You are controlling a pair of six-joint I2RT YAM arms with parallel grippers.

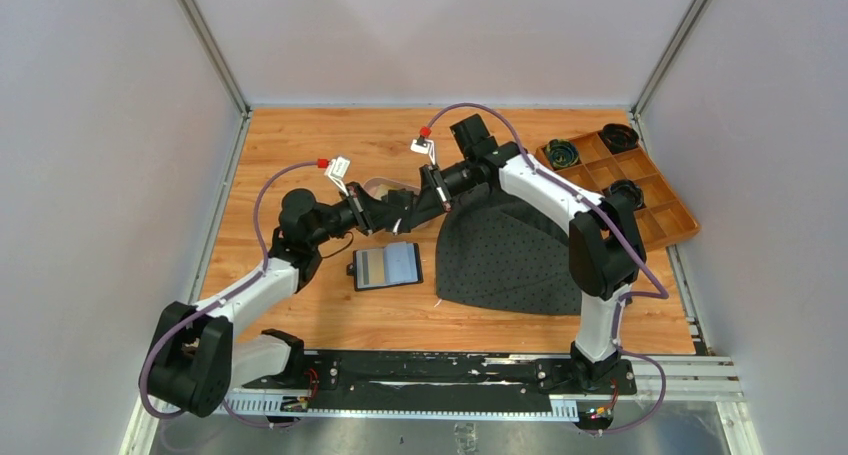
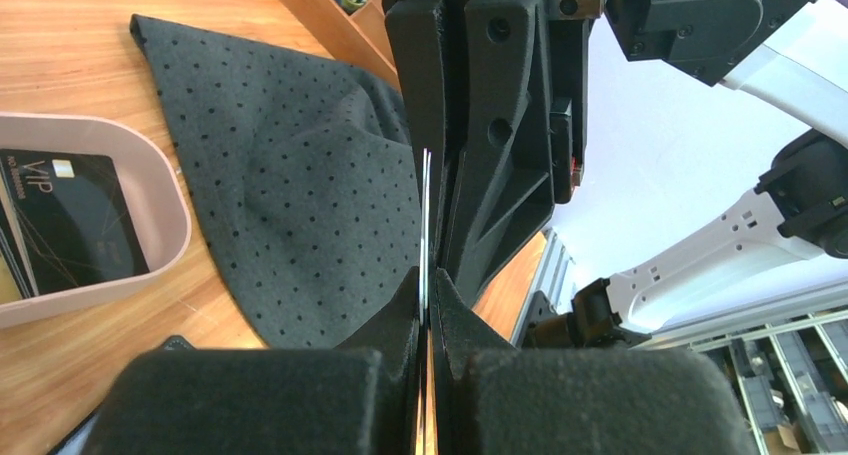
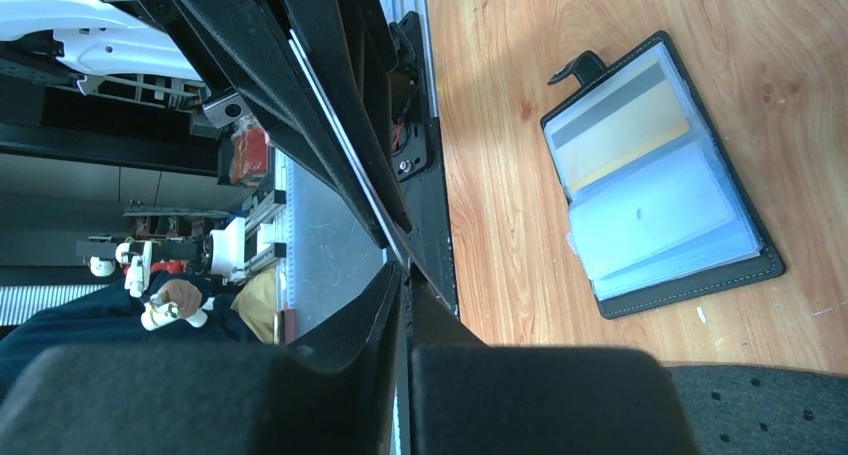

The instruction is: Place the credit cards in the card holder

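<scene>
My two grippers meet above the middle of the table in the top view. A thin card, seen edge-on, stands between them. My left gripper is shut on it. My right gripper is at the same card, its fingertips close together; whether they grip it is hard to tell. The card holder lies open on the wood below, with clear sleeves. A pale pink container holds several cards, including a black VIP card.
A dotted dark cloth covers the right of the table. An orange compartment tray with coiled items sits at the back right. Bare wood shows at the back left.
</scene>
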